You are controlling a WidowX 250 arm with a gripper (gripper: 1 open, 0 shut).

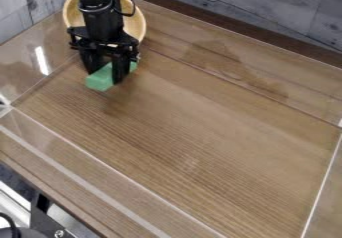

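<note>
My black gripper [102, 56] is at the upper left of the camera view, shut on a green block [100, 80] held low over the wooden tray floor. The block is partly hidden by the fingers. Just behind the gripper stands a round, light tan bowl [131, 22], its inside mostly hidden by the arm.
The wide wooden surface [214, 142] to the right and front is bare. The tray's edges run along the left and right, with a grey wall at the upper left and dark cables at the lower left corner.
</note>
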